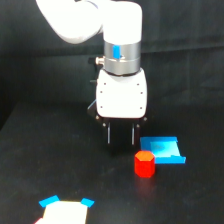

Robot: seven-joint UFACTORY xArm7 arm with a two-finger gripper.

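Observation:
My gripper hangs fingers-down from the white arm near the middle of the view. Its two thin dark fingers stand apart, with nothing visible between them. A red hexagonal block sits upright on the dark table, in front of and to the right of the fingers. It partly covers the near left side of a blue-edged square on the table.
At the bottom left lies a pale sheet or board with blue pieces at its corners, cut off by the frame. Bare dark table spreads across the left and the front right. Dark curtain-like cloth hangs behind.

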